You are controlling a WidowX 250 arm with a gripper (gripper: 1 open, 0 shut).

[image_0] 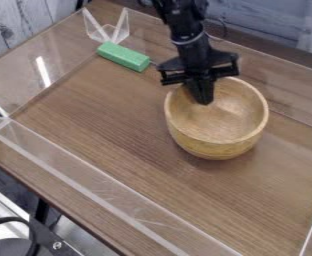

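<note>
The black gripper (199, 84) reaches down from the top centre, its fingertips at the upper left rim of a round tan bowl (215, 130). The fingers look shut; whether anything thin, such as the rim, is between them is too small to tell.
A green block (124, 56) lies at the upper left beside a clear V-shaped plastic piece (105, 27). The wooden table (105, 160) is bare across its middle and front, with a wall along the back.
</note>
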